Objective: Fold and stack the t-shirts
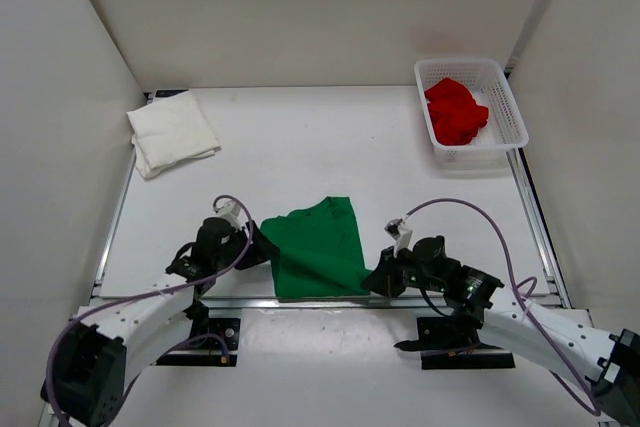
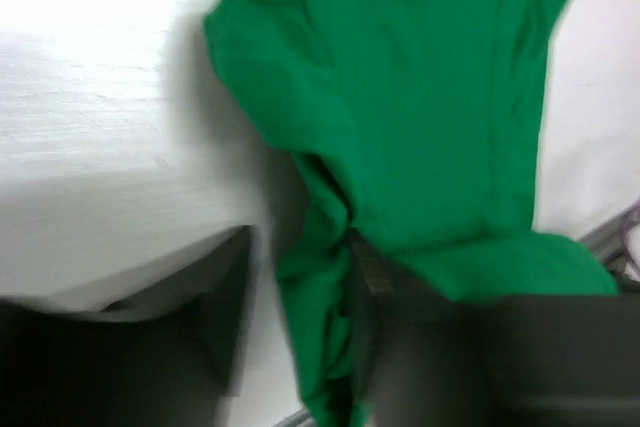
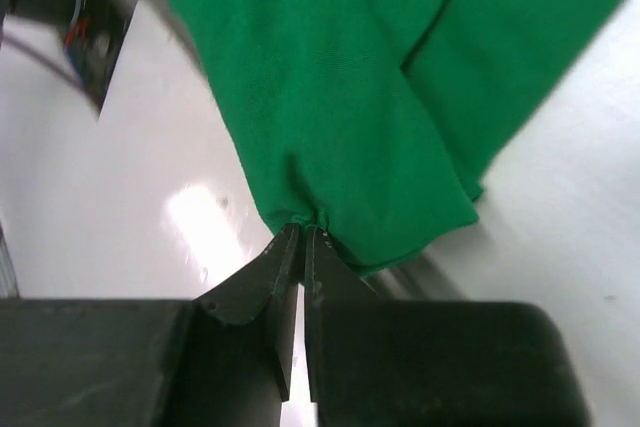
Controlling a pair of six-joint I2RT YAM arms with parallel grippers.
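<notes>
A green shirt [image 1: 318, 252] lies partly folded on the front middle of the table. My left gripper [image 1: 262, 247] is at its left edge; in the left wrist view its blurred fingers stand apart around a ridge of the cloth [image 2: 330, 217]. My right gripper [image 1: 372, 279] is shut at the shirt's front right corner, with green fabric pinched at its fingertips in the right wrist view. A folded white shirt [image 1: 172, 132] lies at the back left.
A white basket [image 1: 505, 117] holding red cloth [image 1: 455, 112] stands at the back right. The back middle of the table [image 1: 310, 137] is clear. A metal rail runs along the front edge.
</notes>
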